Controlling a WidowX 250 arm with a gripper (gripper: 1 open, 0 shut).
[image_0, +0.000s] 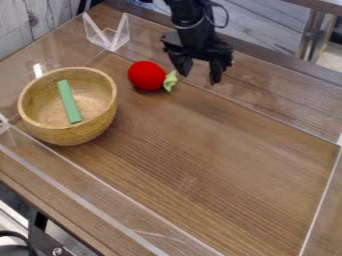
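Note:
The black robot arm with its gripper (198, 62) reaches down from the top centre of the camera view to the back of the wooden table, just right of a red round object (147, 74) with a small pale green piece (171, 79) beside it. The fingers are small and dark, and they are open with nothing between them. A wooden bowl (94, 124) on the left holds a green stick-shaped object (67, 102).
A clear wire or plastic holder (107, 32) stands at the back left. The middle, front and right of the table (214, 180) are clear. A pale ledge borders the upper right.

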